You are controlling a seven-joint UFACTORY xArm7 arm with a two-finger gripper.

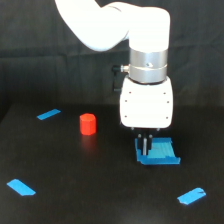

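Note:
My gripper (145,147) points down over the small blue tray (161,161). Its dark fingers are narrow and partly overlap the tray's left and back portion. Whether the fingers are open or shut is too small to make out, and nothing clearly shows between them. A red block (88,124), rounded or many-sided, stands upright on the black table to the left, well apart from the gripper. The tray's inside is lighter blue; the gripper hides part of it.
Blue tape strips mark the black table (85,180): a back-left strip (49,114), a front-left strip (21,187) and a front-right strip (191,196). The table's front middle is bare. A dark curtain (30,60) hangs behind.

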